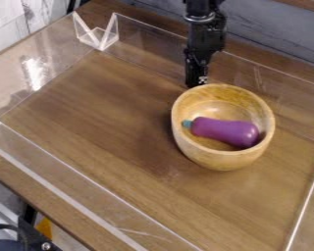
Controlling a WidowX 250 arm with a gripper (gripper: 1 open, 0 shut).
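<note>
My black gripper (196,76) hangs at the back centre of the camera view, its tip just behind the rim of a light wooden bowl (188,100). It looks narrow and shut, with nothing visible between its fingers, though it is small and dark. A purple eggplant (228,131) lies inside the bowl, its stem pointing left.
The wooden tabletop (94,127) is clear to the left and in front of the bowl. Clear plastic walls border it, with clear brackets at the back left. Dark cables show at the lower left corner.
</note>
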